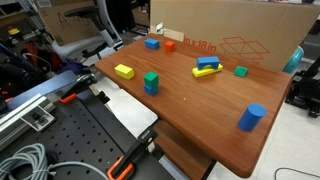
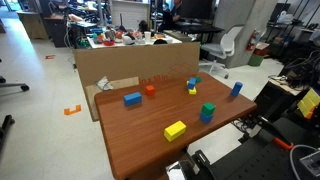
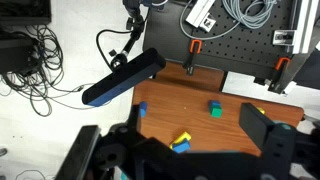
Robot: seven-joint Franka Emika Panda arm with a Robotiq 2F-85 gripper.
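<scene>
My gripper stands open above the table, its two dark fingers [image 3: 95, 152] far apart at the bottom of the wrist view, with nothing between them near the tips. A green block [image 1: 151, 77] rests on a blue block [image 1: 150, 88] by the table's near side. Another blue block [image 1: 207, 62] lies on a yellow block [image 1: 207, 71] farther back, with a small green block [image 1: 240, 71] to their right. On its own, a yellow block [image 2: 175, 130] lies near the edge. A blue block [image 2: 132, 99] and a red block [image 2: 150, 90] sit toward the far panel. The blue cylinder [image 2: 236, 89] stands upright.
The brown table [image 1: 190, 105] has bare surface in its middle. A cardboard panel [image 2: 140, 68] runs along its back. Beside the near edge is a dark perforated bench [image 1: 80, 140] with clamps. Coiled cables [image 3: 45, 65] lie on the floor.
</scene>
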